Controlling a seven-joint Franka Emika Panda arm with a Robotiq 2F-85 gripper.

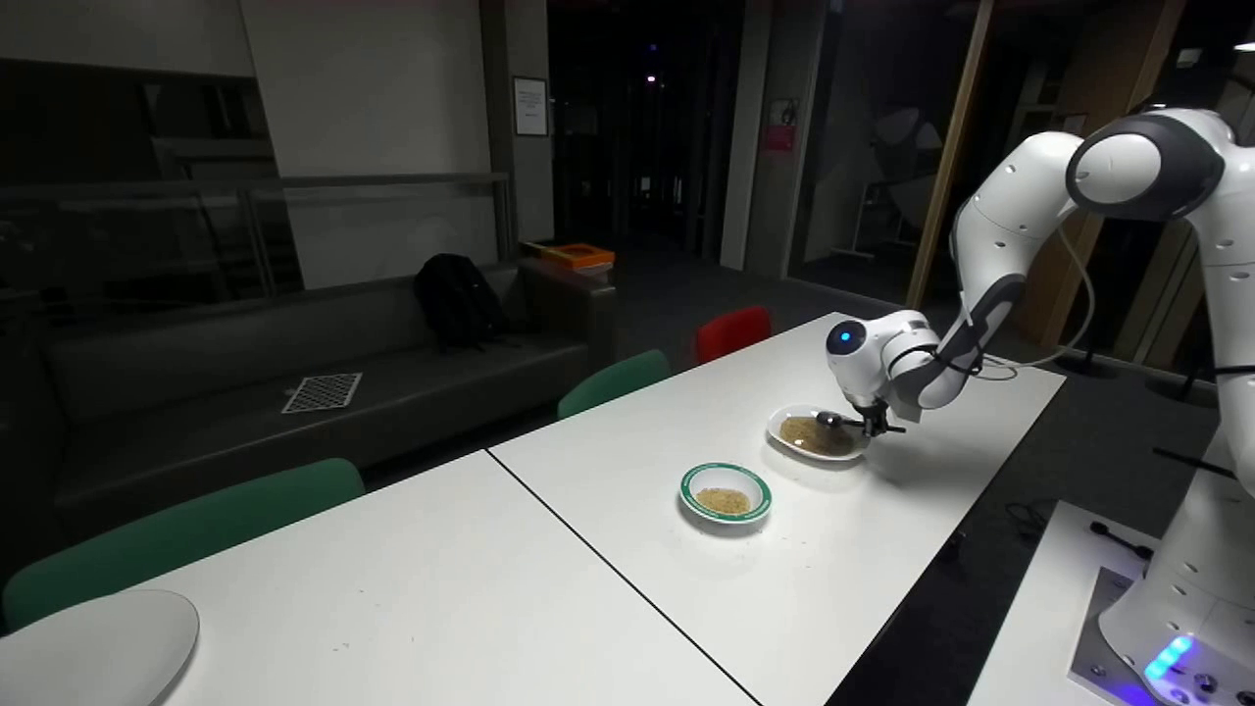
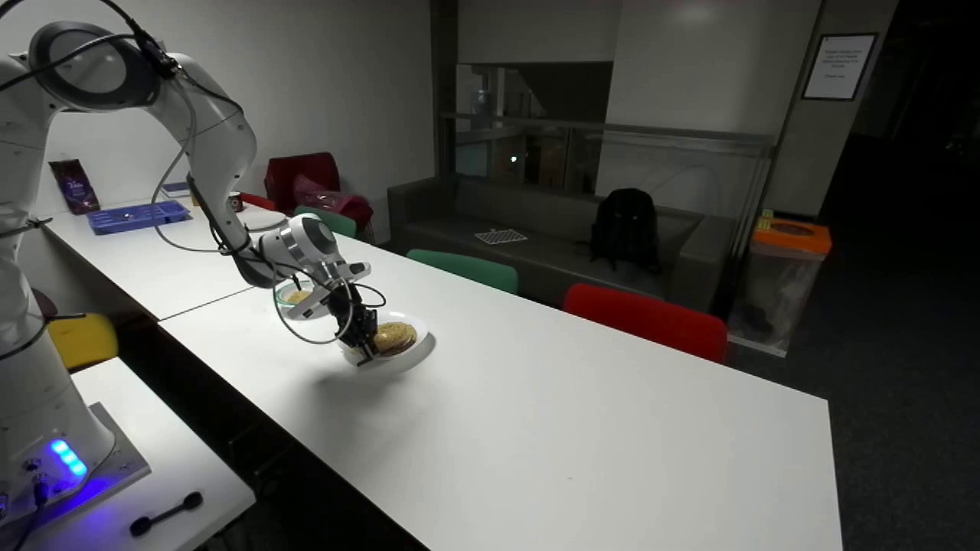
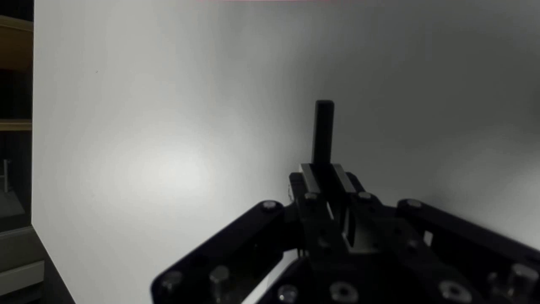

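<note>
My gripper is shut on the handle of a black spoon [image 3: 324,126]; in the wrist view the handle's end sticks out past the fingers. In exterior view 1 the dark bowl of the spoon [image 1: 828,418] is over the grain in a white oval dish [image 1: 785,446]. Whether it touches the grain is too small to tell. The gripper is at the dish's right rim. Brown grain [image 1: 812,436] covers the middle of the dish. Nearer that camera sits a white bowl with a green rim [image 1: 684,499], with pale grain [image 1: 723,501] inside.
Several chairs, such as a red one [image 2: 643,329], line the table's far side. A blue tray [image 2: 138,217] and a dark bag [image 2: 74,187] stand at the table's far left end in exterior view 2. The white table [image 2: 588,441] beyond the dish is bare.
</note>
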